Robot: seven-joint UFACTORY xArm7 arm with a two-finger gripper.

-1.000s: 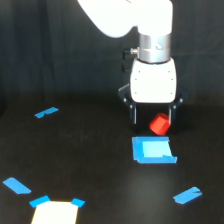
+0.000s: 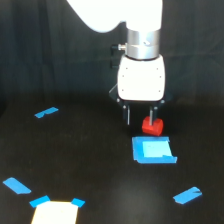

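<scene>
A small red block [image 2: 152, 127] rests on the dark table, just behind a blue-taped square [image 2: 155, 150] with a paler middle. Above it comes down the white arm, and my gripper [image 2: 141, 118] stands open, its two dark fingers apart. The block lies low and toward the right finger, with part of its top hidden by that finger. Whether finger and block touch, I cannot tell.
Strips of blue tape lie at the far left [image 2: 46, 112], near left [image 2: 17, 186] and near right [image 2: 187, 195]. A pale square [image 2: 55, 213] edged with blue tape sits at the front. The rest of the dark table is bare.
The arm and gripper have shifted left, and the fingers look closer together. The red block appears slightly more to the left and lower, and more of it is covered.
</scene>
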